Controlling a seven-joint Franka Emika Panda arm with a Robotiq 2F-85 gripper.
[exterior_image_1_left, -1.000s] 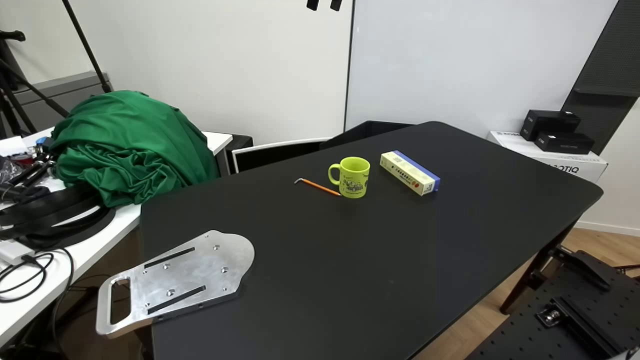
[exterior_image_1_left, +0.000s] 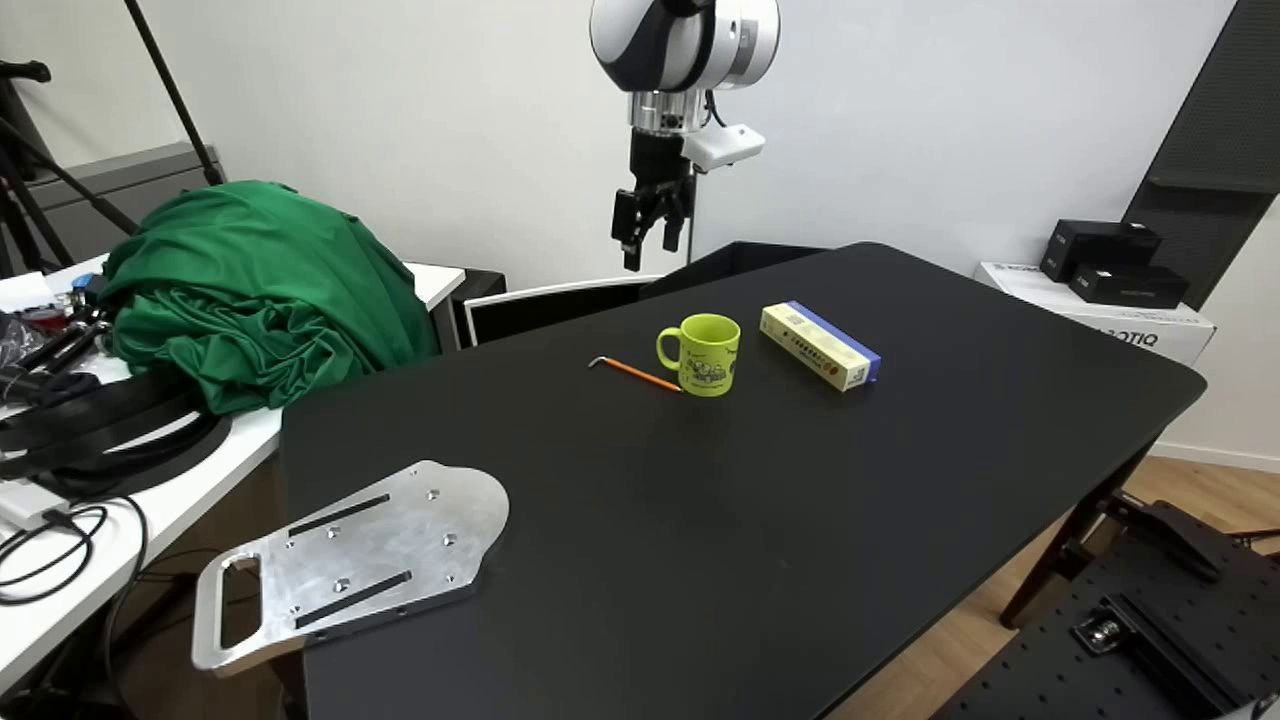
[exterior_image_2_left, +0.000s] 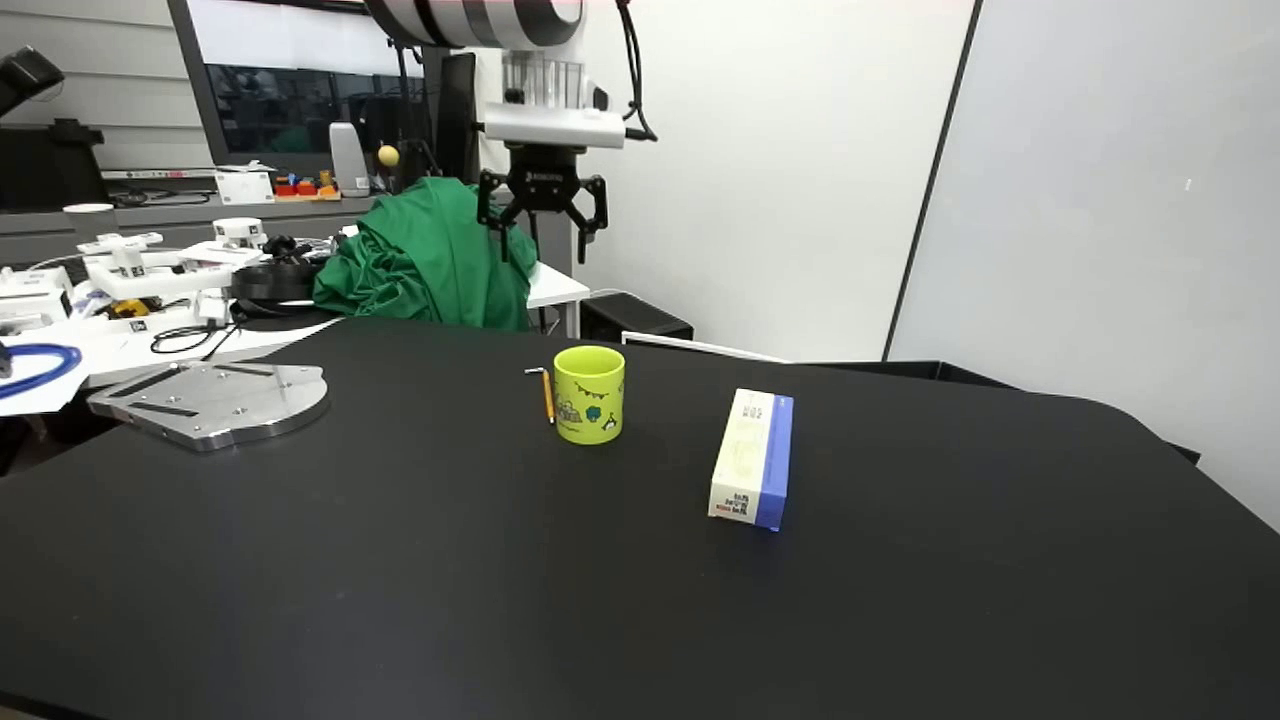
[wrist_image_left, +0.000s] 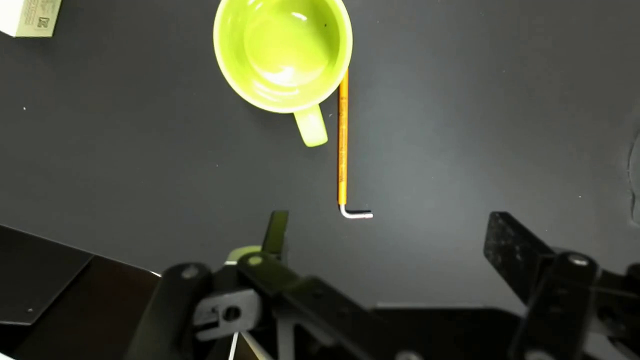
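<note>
A lime-green mug (exterior_image_1_left: 708, 356) stands upright on the black table, its handle pointing to the left in exterior view 1. Beside it lies an orange-handled hex key (wrist_image_left: 342, 144) with a bent silver tip; the mug's rim covers its far end in the wrist view. To the mug's right rests a cream and blue box (exterior_image_2_left: 750, 458). My gripper (exterior_image_2_left: 542, 246) hangs well above the table toward the far edge, open and empty. In the wrist view, its spread fingers (wrist_image_left: 276, 233) sit lower in the picture than the hex key's tip.
A silver metal plate (exterior_image_1_left: 372, 546) lies at the table's left corner and overhangs it. Green cloth (exterior_image_1_left: 258, 288) is heaped on a white side table to the left. Bare tabletop (exterior_image_1_left: 768, 540) stretches across the middle and front.
The arm has come down into exterior view 1, where only the fingertips showed at the top edge before. Mug, hex key and box have stayed in place.
</note>
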